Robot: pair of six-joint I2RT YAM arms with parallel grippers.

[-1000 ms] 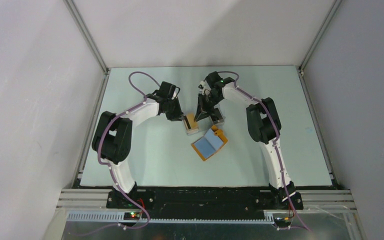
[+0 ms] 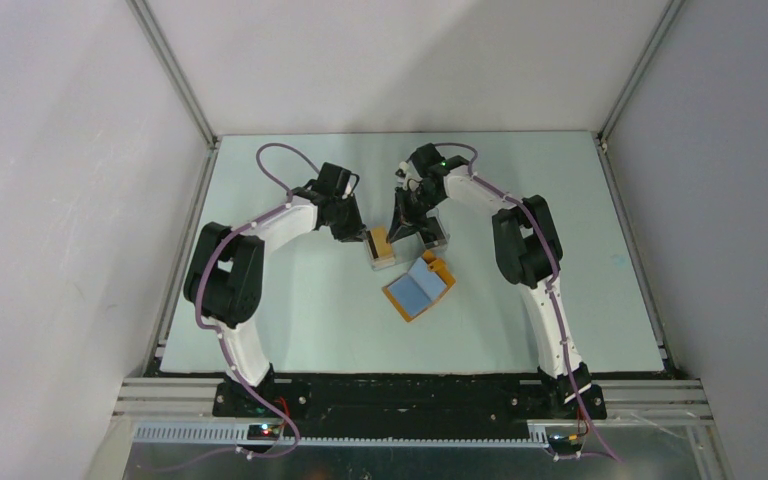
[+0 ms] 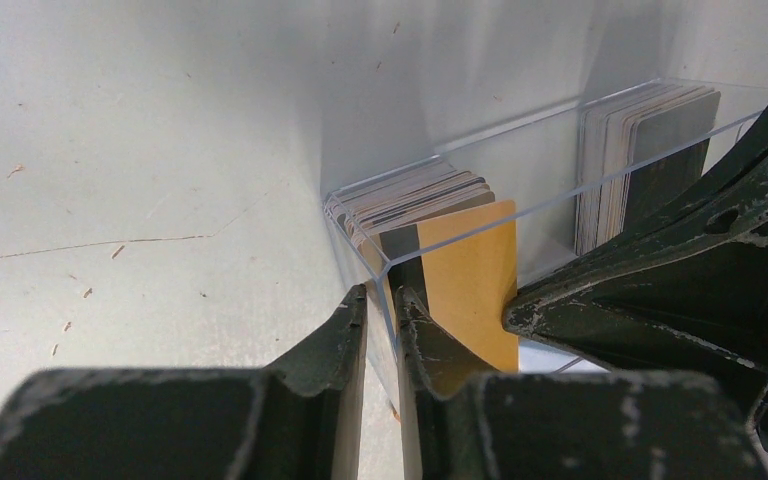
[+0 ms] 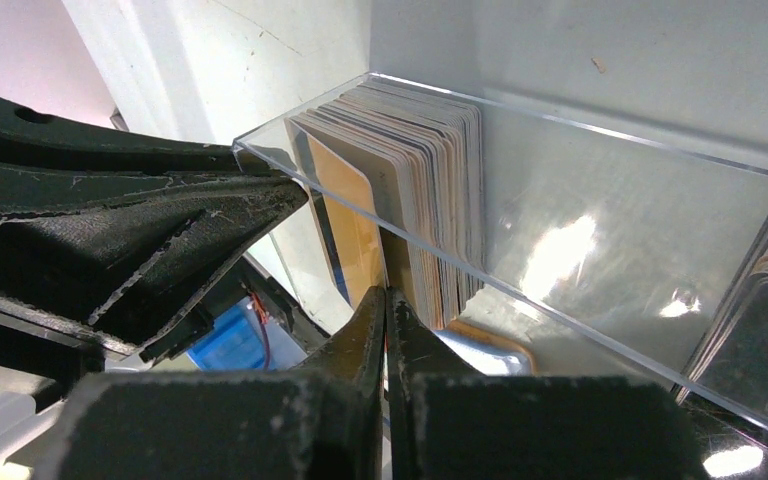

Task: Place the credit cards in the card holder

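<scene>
An orange card with a black stripe [image 3: 472,285] stands foremost in a stack of cards at the left end of a clear box [image 2: 407,252]. My left gripper is shut on that end wall of the box. Seen in the right wrist view, my right gripper is shut, its tips at the orange card's edge. I make out nothing gripped between them, and whether they press on the card I cannot tell. The card holder [image 2: 417,289], orange with a blue inside, lies spread open just in front of the box.
A second stack of dark cards [image 4: 765,310] fills the box's right end, with an empty space between the two stacks. Bare table [image 2: 330,320] extends in front and to both sides. Both grippers are close together over the box.
The orange card has shifted slightly left in the box, and the right gripper's tips a touch with it. The left arm and the card holder look still.
</scene>
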